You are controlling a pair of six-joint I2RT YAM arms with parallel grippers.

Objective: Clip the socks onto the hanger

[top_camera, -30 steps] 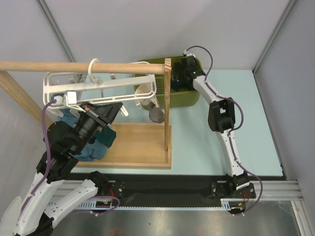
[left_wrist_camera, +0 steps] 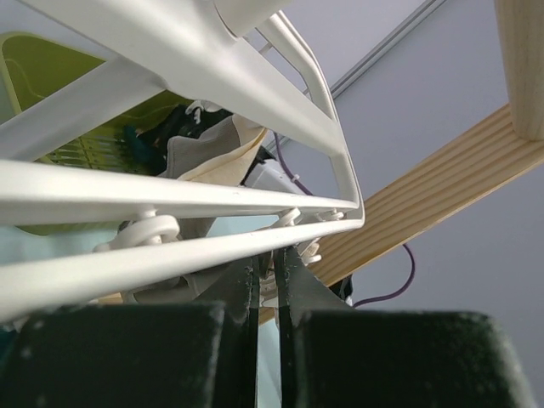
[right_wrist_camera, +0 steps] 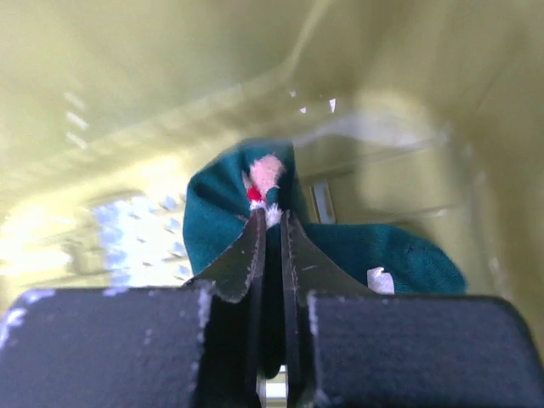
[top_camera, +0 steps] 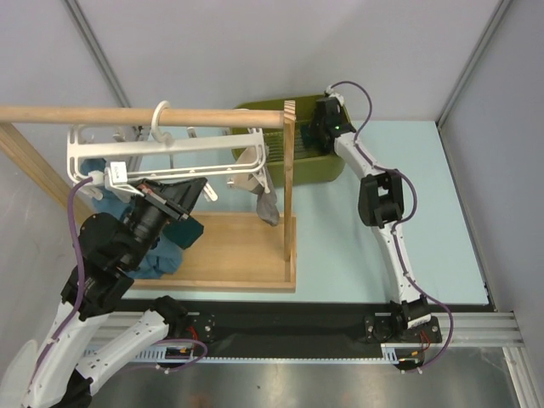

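The white hanger (top_camera: 195, 147) hangs by its hook from the wooden bar. My left gripper is shut at the hanger's lower rail; its fingertips are partly hidden behind the rail. On the hanger's right end hangs a grey and beige sock (top_camera: 267, 204). A dark teal sock (top_camera: 184, 231) and a blue one (top_camera: 160, 257) hang at its left, partly behind my left arm. Inside the green bin (top_camera: 316, 170), my right gripper is shut on a teal sock (right_wrist_camera: 211, 204) with pink and red patches, low over the bin's floor.
The wooden stand's upright (top_camera: 288, 187) rises between the hanger and my right arm, with the bar (top_camera: 221, 117) overhead and a flat base (top_camera: 234, 255) below. Pale table surface (top_camera: 442, 229) lies clear on the right.
The hanger has shifted a little leftward, and its hanging socks have swung. My right arm moved slightly right, still at the bin. Both grippers look shut throughout.
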